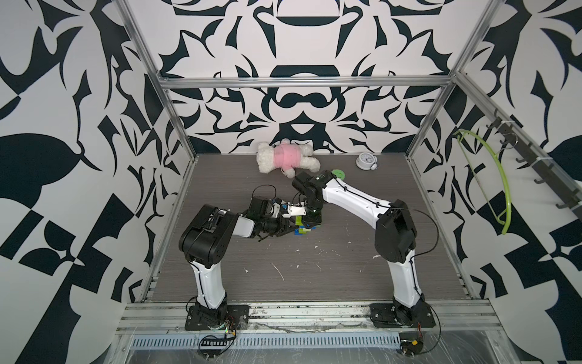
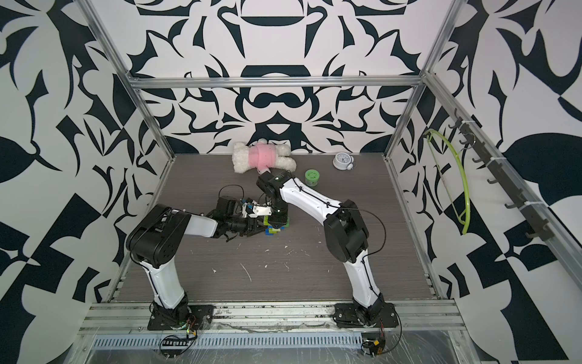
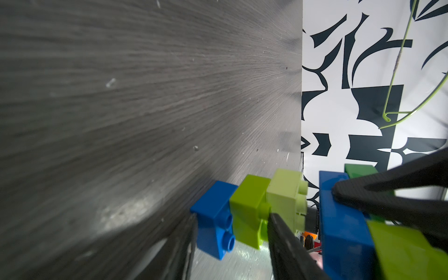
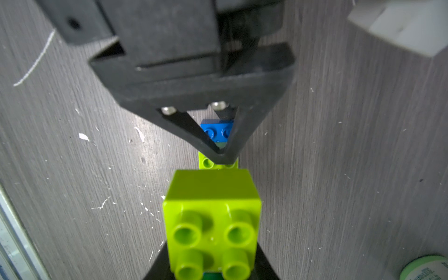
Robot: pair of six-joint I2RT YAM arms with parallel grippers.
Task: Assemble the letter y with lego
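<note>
On the table, a row of joined bricks shows in the left wrist view: a blue brick (image 3: 214, 214), a lime brick (image 3: 249, 200) and a paler lime brick (image 3: 282, 193). My left gripper has its fingers apart, one on each side of these bricks; whether they touch is unclear. To the right in that view, my right gripper is shut on a brick piece with a blue brick (image 3: 343, 219), a green one (image 3: 361, 171) and a lime one (image 4: 212, 186). This piece is very close to the row; contact between them cannot be made out.
A pink-shirted plush toy (image 1: 287, 157), a green round container (image 2: 311, 176) and a white clock (image 1: 366, 160) stand at the back. The front of the table (image 1: 327, 273) is clear apart from small white marks.
</note>
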